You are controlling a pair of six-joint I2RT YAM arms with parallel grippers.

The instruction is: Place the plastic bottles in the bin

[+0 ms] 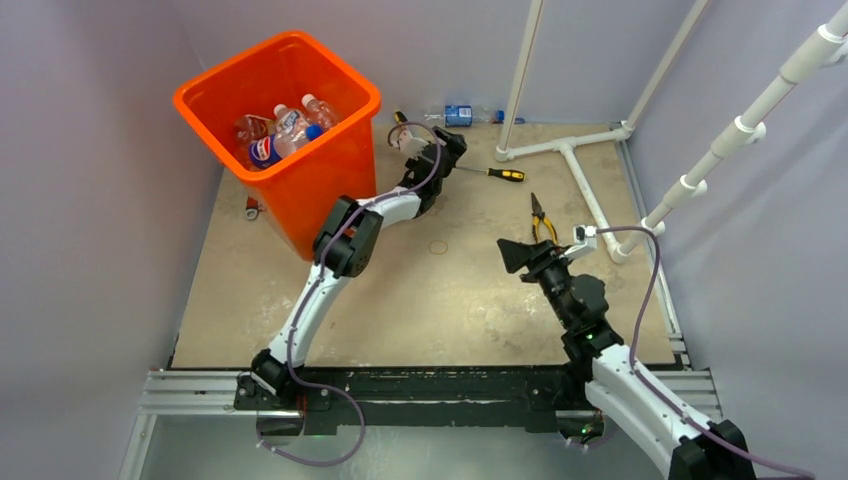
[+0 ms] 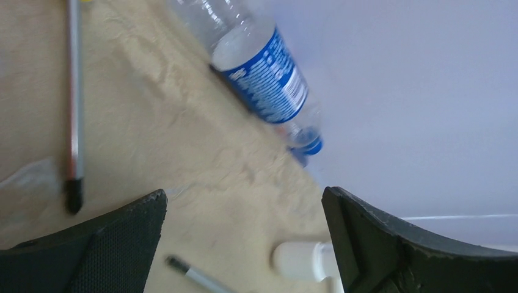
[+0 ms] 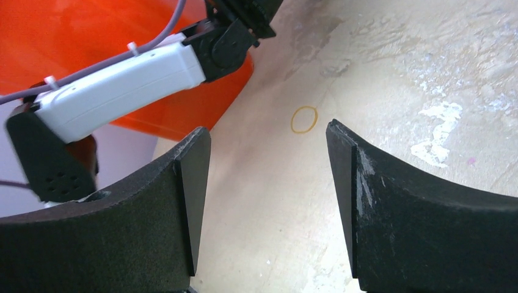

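Note:
A clear plastic bottle with a blue label (image 1: 459,116) lies on its side along the back wall. The left wrist view shows this bottle (image 2: 272,82) beyond and above the fingertips, untouched. My left gripper is open and empty, low over the board just in front of the bottle. Several bottles (image 1: 293,128) rest inside the orange bin (image 1: 325,185) at the left. Over the right part of the board, well away from the bottle, my right gripper holds its fingers apart with only bare board between them.
A screwdriver (image 1: 506,175) and yellow-handled pliers (image 1: 544,222) lie right of centre. White pipe framing (image 1: 588,190) stands at the right, near the bottle's capped end. A small red object (image 1: 252,208) sits left of the bin. The board's front middle is clear.

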